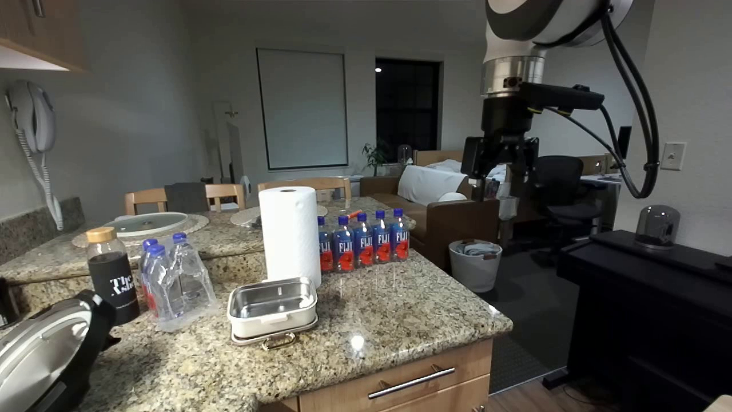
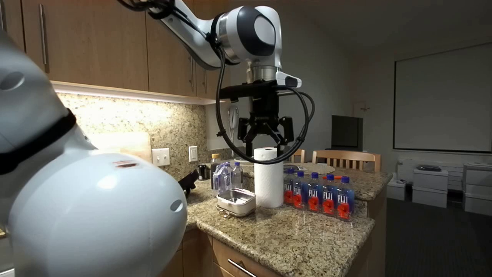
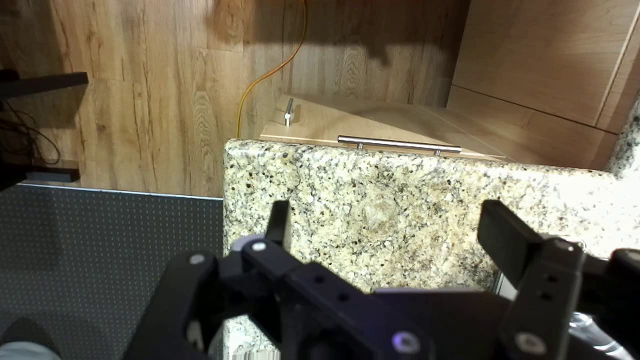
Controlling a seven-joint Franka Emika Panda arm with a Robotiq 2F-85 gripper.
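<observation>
High over the granite counter [image 3: 384, 222], my gripper [image 2: 263, 151] points down with its fingers [image 3: 510, 231] wide apart and nothing between them. In exterior view 1 the gripper [image 1: 497, 192] is to the right of the counter, well clear of everything on it. On the counter stand a row of several Fiji bottles [image 1: 363, 244] with blue caps, an upright paper towel roll [image 1: 290, 237] and an empty rectangular metal container [image 1: 273, 309]. To the container's left are clear bottles [image 1: 171, 278] in crumpled plastic wrap.
A dark bottle with a wooden cap [image 1: 113, 274] and a black-and-silver appliance [image 1: 55, 350] occupy the counter's left side. Its front right area is bare. A drawer handle [image 1: 412, 382] juts out below the front edge. Behind is a raised ledge with a round plate [image 1: 147, 223].
</observation>
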